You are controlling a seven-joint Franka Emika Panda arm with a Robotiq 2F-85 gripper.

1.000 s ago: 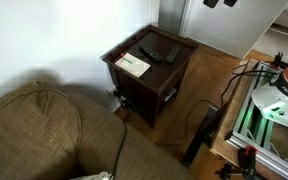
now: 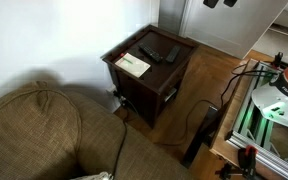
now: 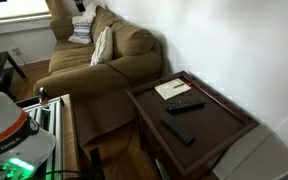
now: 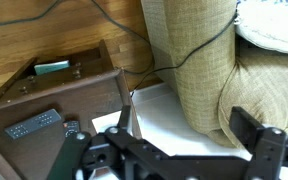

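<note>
My gripper is open in the wrist view, its dark fingers spread wide with nothing held between them. In exterior view 1 only its tips show at the top edge, above and beyond the brown side table [image 3: 223, 117]. On the tabletop lie two black remotes: one remote [image 3: 187, 105] beside a notepad, the other remote [image 3: 177, 130] nearer the table's front. The white notepad [image 2: 133, 65] with a pen across it rests near the wall-side corner. The wrist view shows one remote [image 4: 34, 124] clearly; a finger partly covers the notepad [image 4: 106, 122].
A brown couch [image 2: 44, 130] stands close beside the table. Dark cables [image 4: 189, 55] run over the wooden floor and by the couch. The table's open shelf [image 4: 59, 70] holds something pale. White wall stands behind the table.
</note>
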